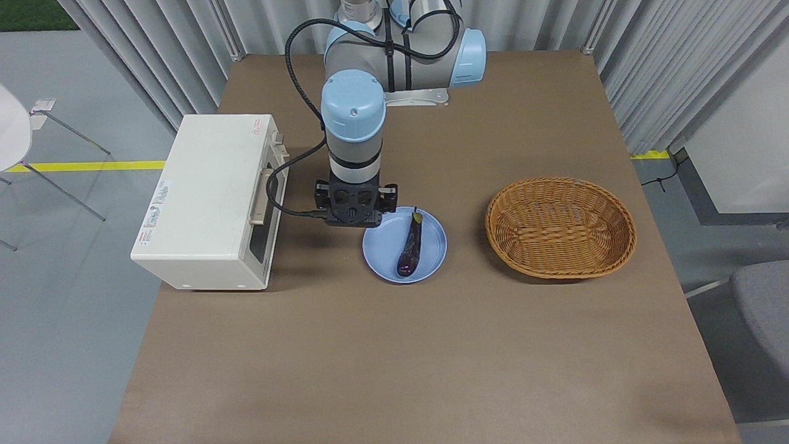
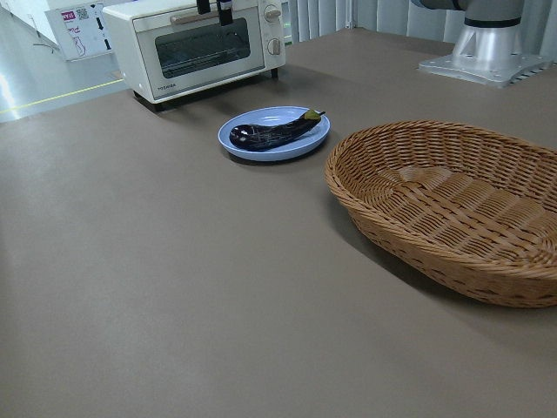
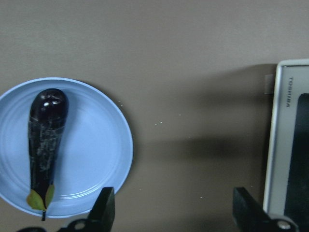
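Note:
A dark purple eggplant (image 1: 410, 246) with a green stem lies on a round blue plate (image 1: 384, 244) in the middle of the table; the wrist view shows the eggplant (image 3: 47, 135) at left. My gripper is open with nothing between its fingers, held above the table between the plate and the white Toshiba toaster oven (image 1: 200, 200). In the left view its fingertips hang in front of the oven's upper door and handle. In the front view the gripper's fingers are hidden under the wrist housing.
A brown wicker basket (image 1: 560, 226) sits to the plate's right in the front view, empty. The oven's door is closed. The near part of the table (image 1: 421, 355) is clear.

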